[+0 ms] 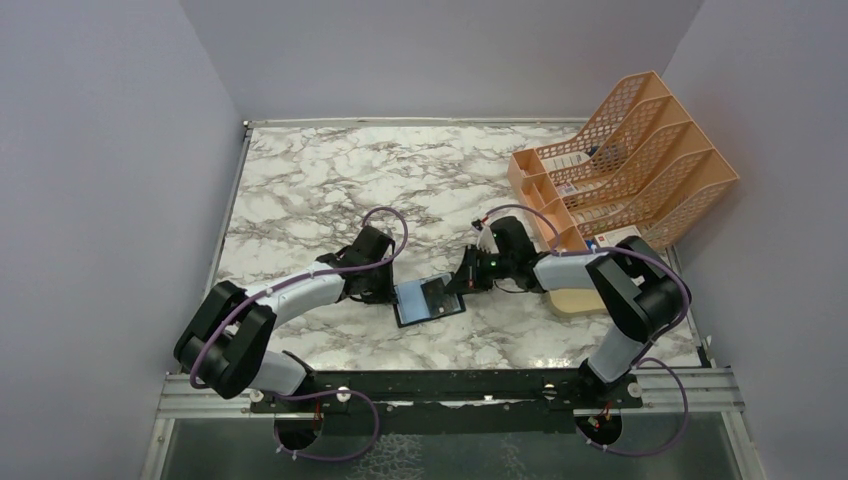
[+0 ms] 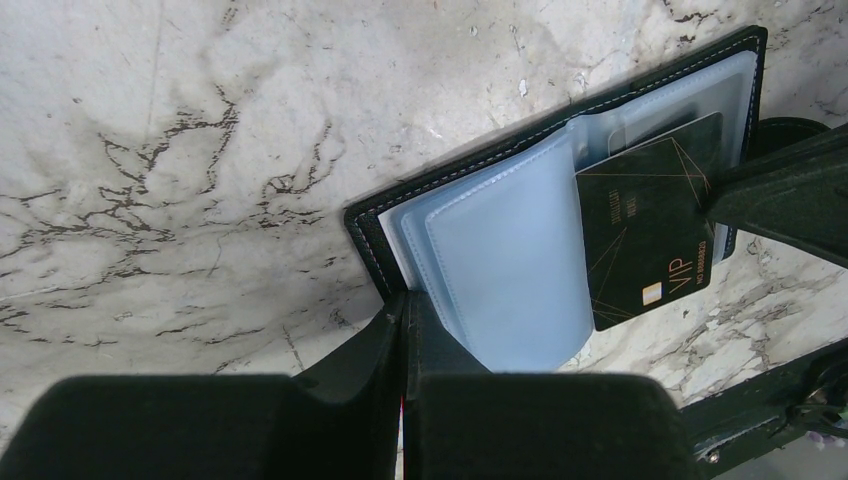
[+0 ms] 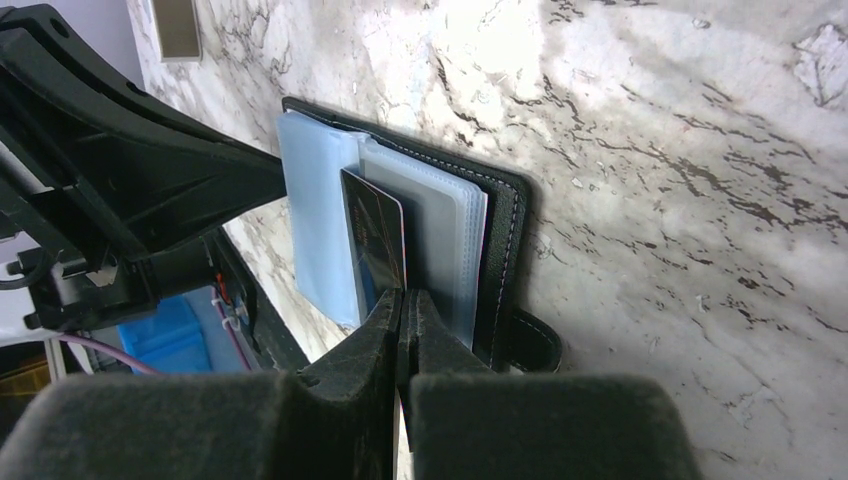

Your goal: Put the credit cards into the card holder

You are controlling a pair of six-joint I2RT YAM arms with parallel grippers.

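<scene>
The card holder [image 1: 414,302] lies open on the marble table between my arms, its pale blue clear sleeves [image 2: 505,235] showing inside a black stitched cover. A black VIP card [image 2: 640,235] lies over the right-hand sleeve, its lower edge sticking out past the sleeves. In the right wrist view the card [image 3: 372,225] stands tilted, one edge running into the tips of my right gripper, which is shut on it. My left gripper is shut at the holder's left edge; whether a sleeve is caught between its tips cannot be told.
An orange multi-slot rack [image 1: 630,165] with several items in it fills the right side. The table's back and left [image 1: 330,165] are bare. A black rail [image 1: 460,383] runs along the front edge.
</scene>
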